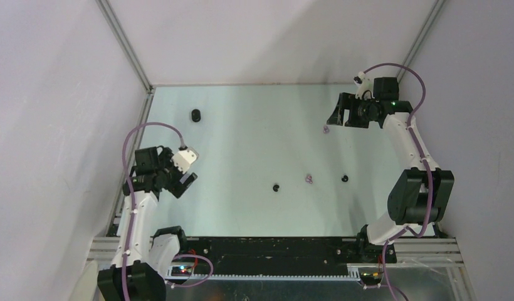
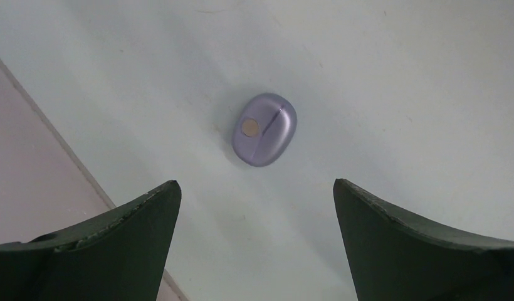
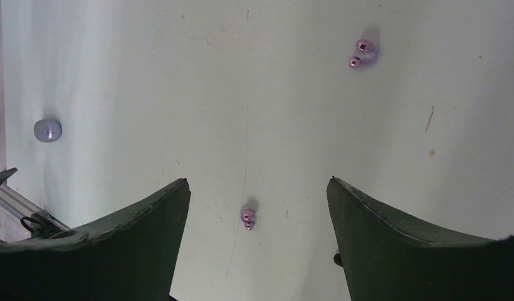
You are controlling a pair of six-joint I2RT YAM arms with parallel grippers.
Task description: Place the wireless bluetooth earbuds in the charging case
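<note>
A purple charging case point(image 2: 265, 130), its lid closed, rests on the table in the left wrist view, beyond the fingertips and between them. Over it my left gripper hangs open and empty; in the top view the arm hides the case. Two pink earbuds lie apart on the table: one point(image 1: 309, 179) right of centre, another point(image 1: 326, 130) near the back right, just below my right gripper's fingers point(image 1: 335, 116). That right gripper is above the table, its fingers spread with nothing between them.
A black case point(image 1: 195, 115) lies at the back left. Two black earbuds rest toward the front, one near the middle point(image 1: 276, 187) and one further right point(image 1: 345, 178). Walls rise on both sides; the table's centre is bare.
</note>
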